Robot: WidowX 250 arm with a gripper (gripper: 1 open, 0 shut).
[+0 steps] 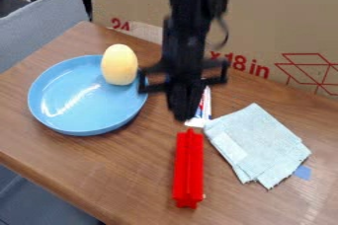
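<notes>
The black gripper (183,99) hangs blurred over the middle of the table, above and behind a red block (188,170), apart from it; whether its fingers are open or shut is unclear. The red block lies lengthwise at the front centre. A blue plate (79,101) holds a pale yellow egg-shaped object (119,63) at its back right edge.
A folded light cloth (259,144) lies to the right, with a small white object (200,121) beside it, partly hidden. A cardboard box (284,46) stands behind. The front left of the wooden table (113,165) is clear.
</notes>
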